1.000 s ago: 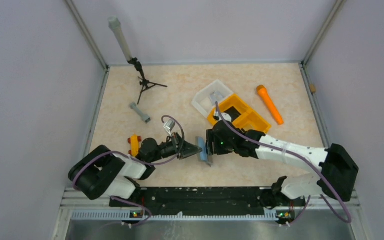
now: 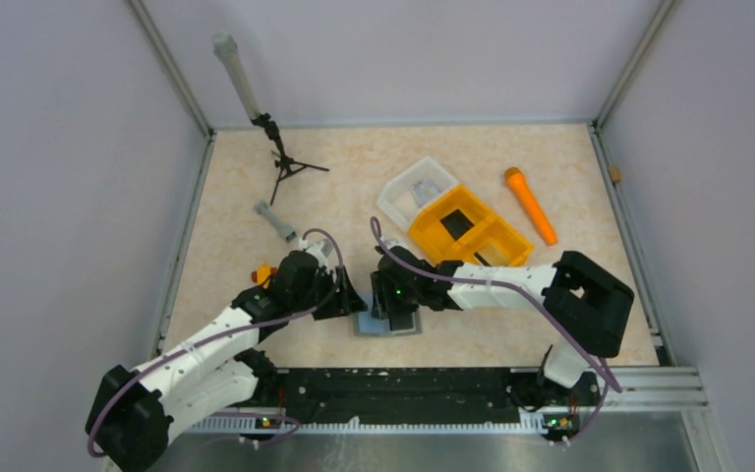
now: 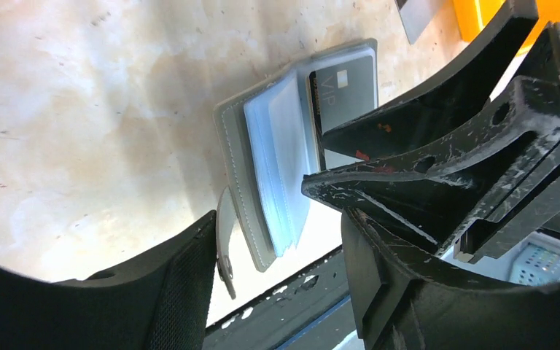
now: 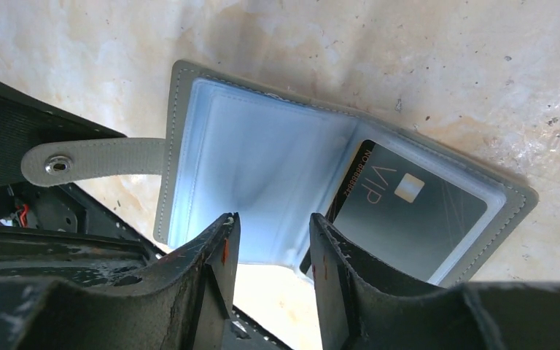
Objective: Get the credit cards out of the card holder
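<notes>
The card holder (image 2: 372, 324) is spread open near the table's front edge, between my two arms. In the right wrist view its grey-edged body holds a pale blue clear sleeve (image 4: 262, 157) on one half and a dark VIP credit card (image 4: 415, 211) on the other; the snap strap (image 4: 98, 159) sticks out leftward. My right gripper is over the holder, fingers apart, nothing visible between them. My left gripper stands open at the strap side, with the strap against its left finger in the left wrist view.
A white and orange divided tray (image 2: 437, 211) lies behind my right arm, with dark cards in its orange compartments. An orange microphone (image 2: 531, 206) is at the right, a grey dumbbell-shaped object (image 2: 275, 221) and a tripod (image 2: 285, 162) at the left. Bare tabletop stretches across the right front.
The holder, earlier folded up narrowly between the grippers, now lies spread wide. Both arms have shifted left, and the left gripper has opened.
</notes>
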